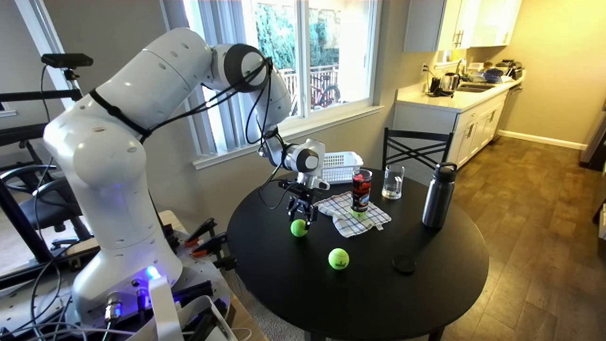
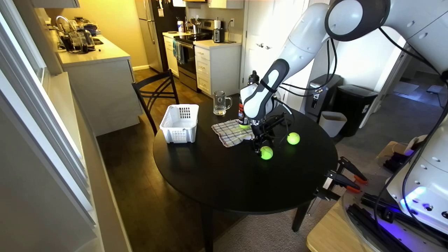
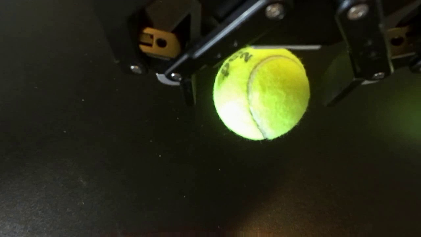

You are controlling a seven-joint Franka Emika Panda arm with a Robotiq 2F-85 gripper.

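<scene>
A bright green tennis ball [image 1: 298,228] rests on the round black table, with my gripper [image 1: 302,219] low over it. In the wrist view the same tennis ball [image 3: 262,94] lies between my gripper's [image 3: 258,96] two spread fingers, with dark gaps on both sides. The fingers are open and hold nothing. A second tennis ball [image 1: 338,258] sits apart on the bare table. Behind the gripper stands a clear ball can [image 1: 361,190] with a red and black label, a ball showing at its bottom.
The can stands on a checkered cloth [image 1: 346,222]. A white basket [image 2: 179,121], a glass mug [image 1: 393,182], a steel bottle [image 1: 440,196] and a black lid [image 1: 404,264] are also on the table [image 1: 363,301]. Its front part is clear.
</scene>
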